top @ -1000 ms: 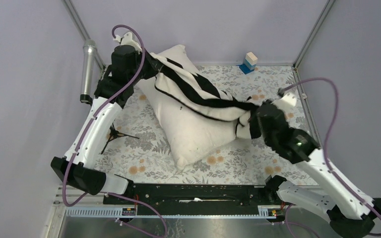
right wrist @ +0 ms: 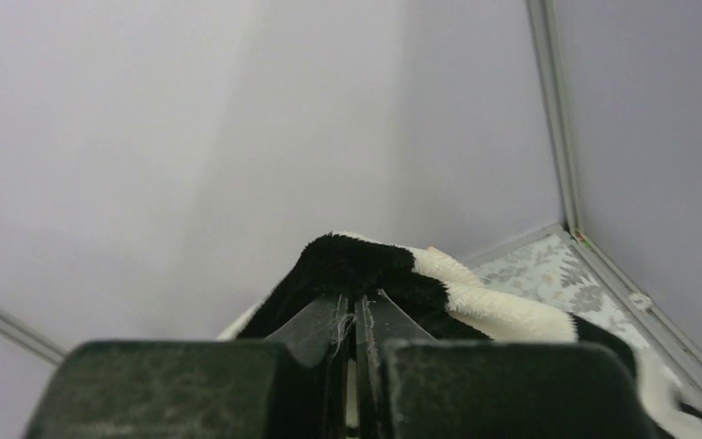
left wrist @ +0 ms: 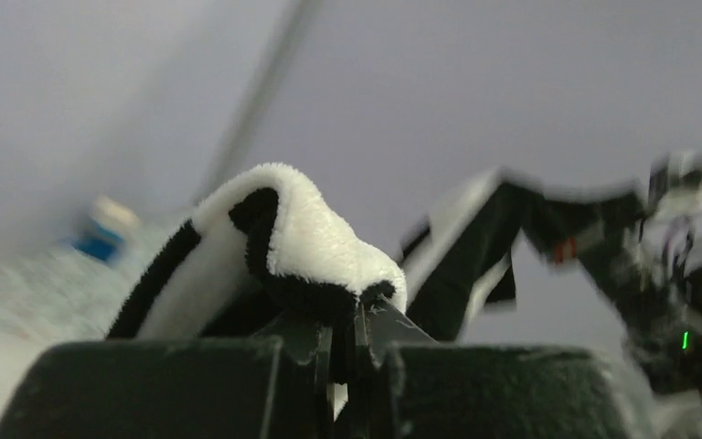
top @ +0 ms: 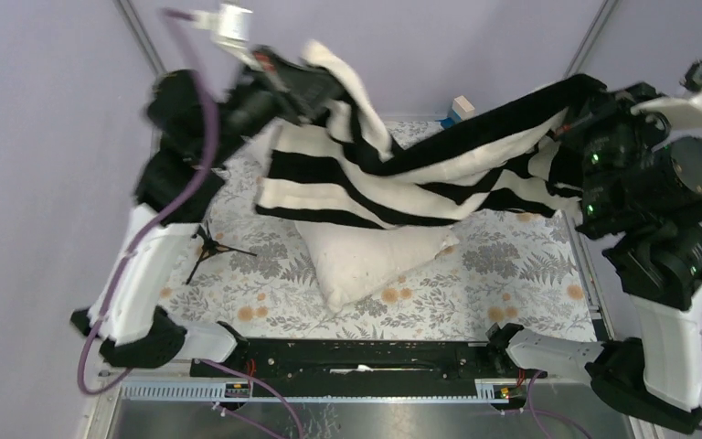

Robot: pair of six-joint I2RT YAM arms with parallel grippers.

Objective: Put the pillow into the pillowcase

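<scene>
A black-and-white striped fleece pillowcase [top: 377, 178] hangs stretched in the air between both grippers, above the white pillow [top: 370, 263] lying on the floral table. My left gripper is shut on one end of the fabric, whose folded edge rises above the fingers; in the top view that arm is blurred. My right gripper is shut on the other end, with black-and-white fleece bunched over its fingertips. The pillowcase hides much of the pillow's upper part in the top view.
A small white-and-blue block stack [top: 462, 110] stands at the back. A black tripod-like stand [top: 211, 247] sits at left. Bare floral table [top: 521, 293] shows at right and front; grey walls enclose the sides and back.
Both arms have lifted the pillowcase and spread it wider.
</scene>
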